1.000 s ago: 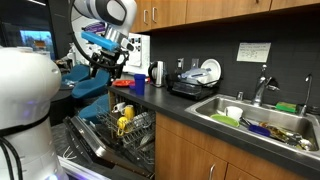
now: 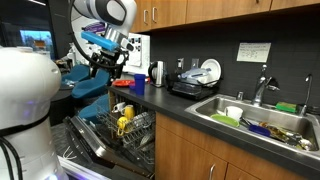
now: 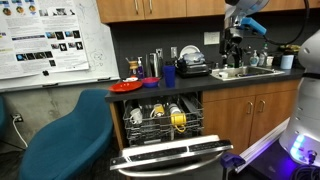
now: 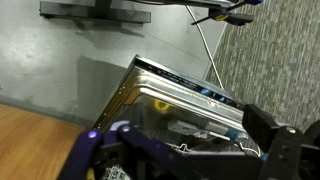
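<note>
My gripper is open, its dark fingers spread wide in the wrist view with nothing between them. Below it, well apart, lies the dishwasher door [image 4: 190, 95], with its metal edge running diagonally. From exterior view 1 the gripper [image 2: 103, 72] hangs above the lowered door [image 2: 90, 140]. A pulled-out dishwasher rack [image 3: 150, 128] holds several dishes, among them a yellow mug [image 3: 179, 121]. In exterior view 2 the gripper [image 3: 234, 60] shows small at upper right, its fingers unclear.
Above the dishwasher runs a dark counter [image 2: 175, 103] carrying a red plate [image 3: 127, 86], a blue cup [image 3: 169, 75] and a dish rack. The sink [image 2: 255, 120] lies to the right with several items. A blue beanbag [image 3: 68, 140] sits left of the dishwasher.
</note>
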